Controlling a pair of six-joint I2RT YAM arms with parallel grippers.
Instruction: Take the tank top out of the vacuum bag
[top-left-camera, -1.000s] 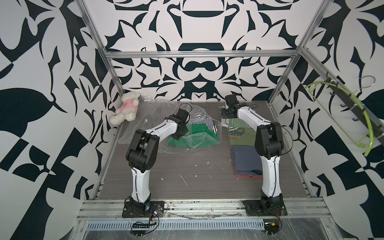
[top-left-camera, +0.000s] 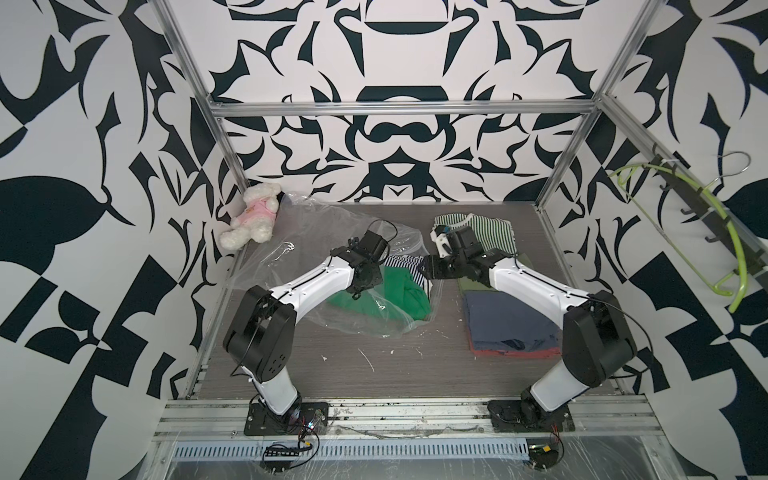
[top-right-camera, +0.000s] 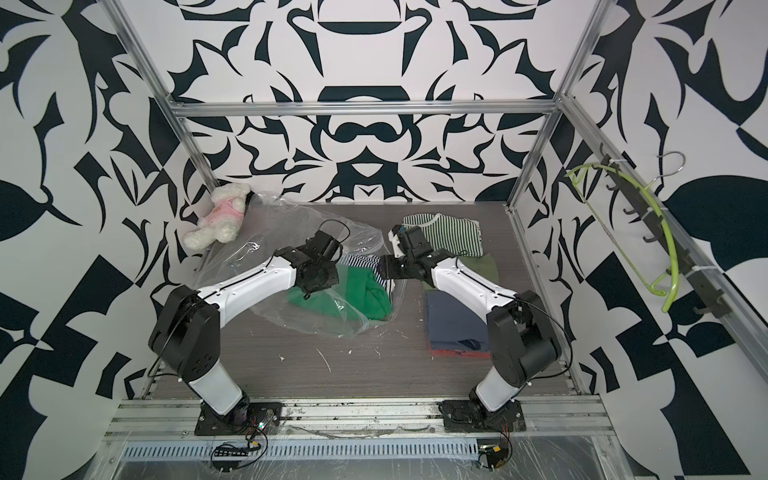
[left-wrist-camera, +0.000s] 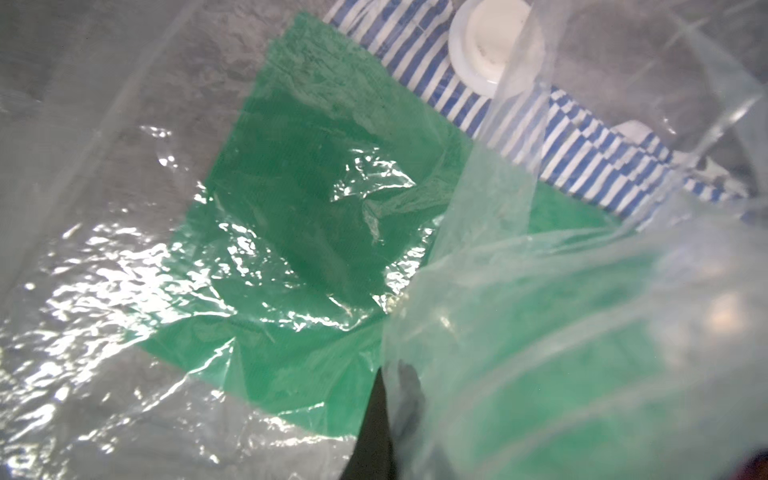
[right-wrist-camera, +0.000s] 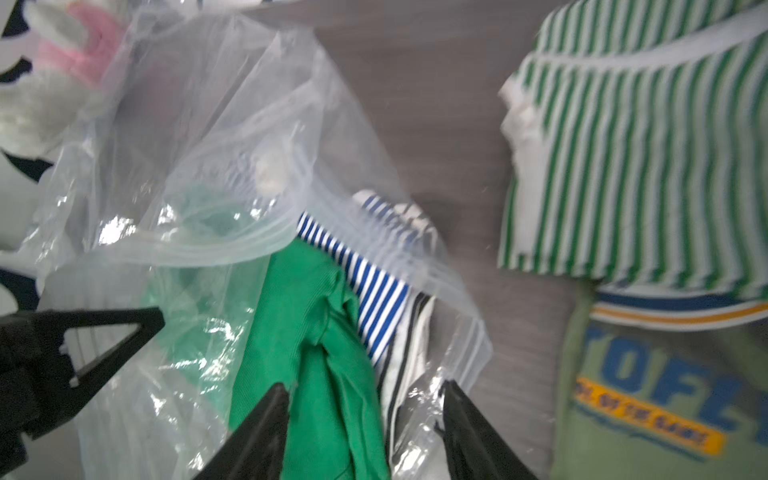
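Spread on the table, the clear vacuum bag (top-left-camera: 308, 228) has its mouth toward the right. Inside lie a green garment (right-wrist-camera: 320, 344) and a blue-and-white striped one (right-wrist-camera: 372, 300). Film gathers at the fingertips of my left gripper, which is shut on the bag's upper layer. In the right wrist view, this gripper's black fingers (right-wrist-camera: 128, 344) show at the left, by the raised film. My right gripper is open at the bag's mouth, its fingers apart over the clothes, with no cloth visibly pinched.
To the right lie a folded green-striped shirt (top-left-camera: 492, 232), an olive shirt (right-wrist-camera: 632, 400) and a dark blue folded garment (top-left-camera: 508, 320). A white plush toy (top-left-camera: 254, 216) sits at the back left. The front table area is clear.
My right gripper has moved left and forward from over the green-striped shirt to the bag's mouth. The left arm has shifted slightly, and the bag's front edge now reaches nearer the table front.
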